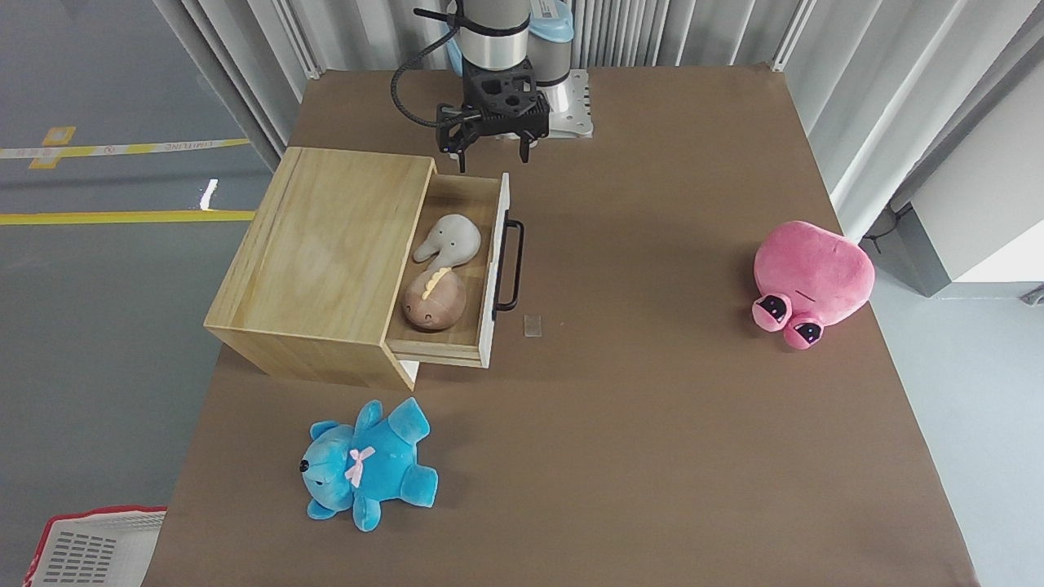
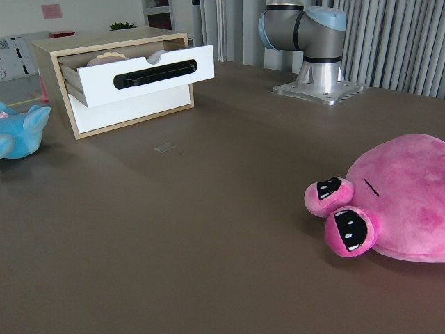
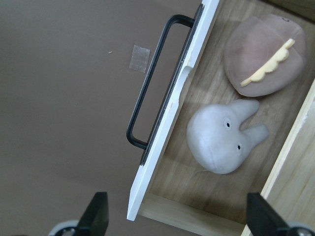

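Observation:
My gripper (image 1: 493,156) is above the table behind the open drawer, its fingers wide apart at the bottom of the wrist view (image 3: 177,216), holding nothing. The wooden cabinet's drawer (image 2: 144,95) is pulled out, with a white front and black handle (image 3: 138,113). Inside lie a grey-white plush (image 3: 214,140) and a brownish round plush (image 3: 256,56) with a cream crest. A blue bear (image 1: 387,465) lies on the table in front of the cabinet. A pink plush (image 1: 812,274) sits at the table's right side.
The cabinet top (image 1: 323,235) fills the left rear of the table (image 1: 665,411). The centre and front right are clear. A white basket (image 1: 98,548) with red rim stands beyond the left front edge.

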